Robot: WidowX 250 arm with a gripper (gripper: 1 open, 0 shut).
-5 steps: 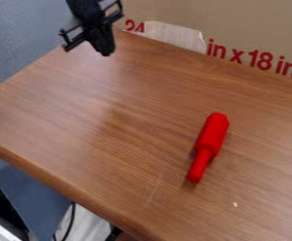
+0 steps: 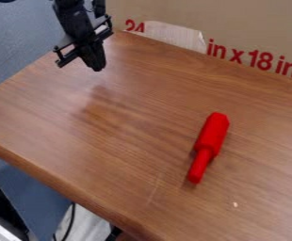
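Observation:
My black gripper point(image 2: 78, 58) hangs at the upper left, over the far left part of the wooden table point(image 2: 123, 151). It is small and dark, so whether its fingers are open or shut is unclear. A red object with a thick body and a narrower handle point(image 2: 209, 141) lies on the right half of the table, well apart from the gripper.
A cardboard box point(image 2: 262, 28) with red printing stands behind the table's far edge. A grey-blue surface point(image 2: 17, 42) is at the left beyond the table edge. Cables show below the near left edge. The table's middle is clear.
My gripper has moved down and to the left from where it was a second ago. The red object is unmoved.

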